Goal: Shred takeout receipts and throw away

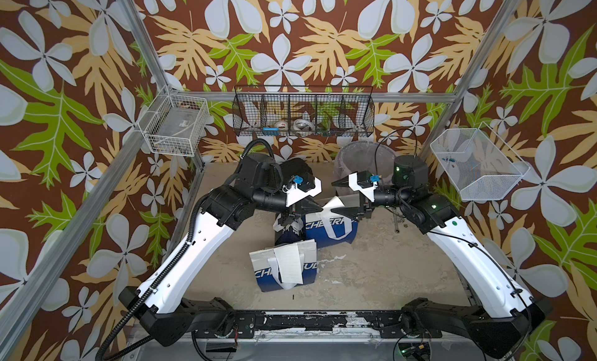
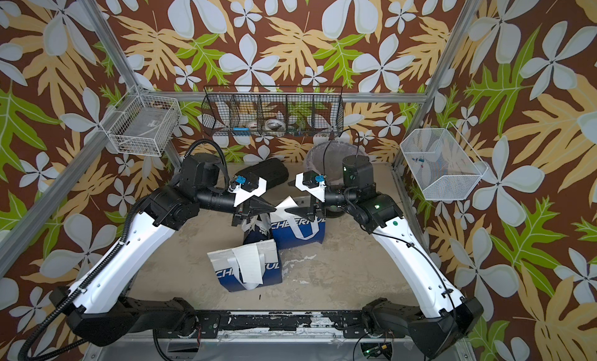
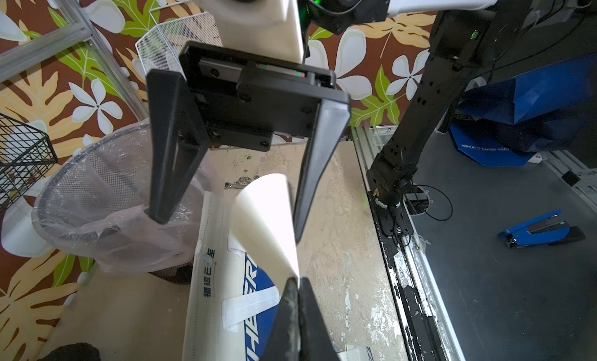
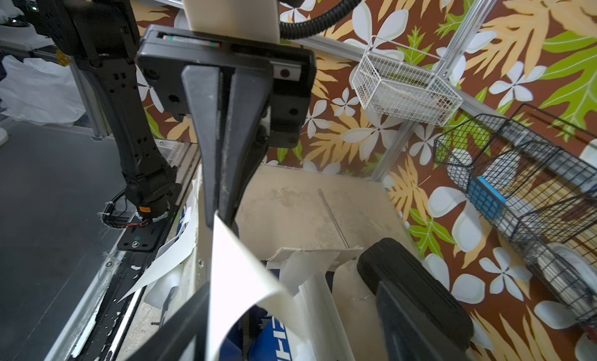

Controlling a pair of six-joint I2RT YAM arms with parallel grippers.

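Observation:
A white paper slip (image 3: pixel 264 218) hangs in the air between the two arms, above the blue and white takeout bags (image 1: pixel 333 231). My left gripper is shut on one corner of it, as both wrist views show. My right gripper stands open, its two fingers (image 3: pixel 311 168) on either side of the slip's curled free end. In the right wrist view the slip (image 4: pixel 239 286) rises between blurred, widely parted fingers (image 4: pixel 401 317). A lined waste bin (image 1: pixel 382 155) stands behind the right gripper, partly hidden by the arm.
Another takeout bag (image 1: pixel 263 277) lies nearer the front, with a white strip across it. A black cylindrical object (image 2: pixel 270 173) rests at the back. Wire baskets (image 1: pixel 177 126) hang on the walls. Table space is free at the front right.

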